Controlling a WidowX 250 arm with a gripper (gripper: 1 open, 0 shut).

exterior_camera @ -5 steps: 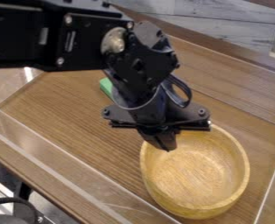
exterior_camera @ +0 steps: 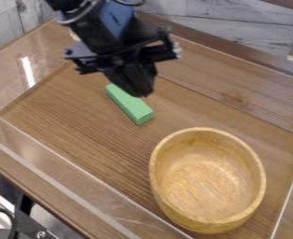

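The dark robot gripper (exterior_camera: pixel 117 67) is at the upper middle of the camera view, above a green block (exterior_camera: pixel 131 104) lying on the wooden table; its fingertips are blurred, and nothing shows held between them. A pale yellow oval bowl (exterior_camera: pixel 206 181) sits at the lower right, apart from the block.
The wooden table (exterior_camera: pixel 62 140) is clear to the left of and below the block, and to the right behind the bowl. A pale wood-grain surface runs along the back. A dark cable lies at the lower left corner.
The gripper has moved up and left, away from over the yellow bowl toward the back, uncovering the green block and the bowl's far side.
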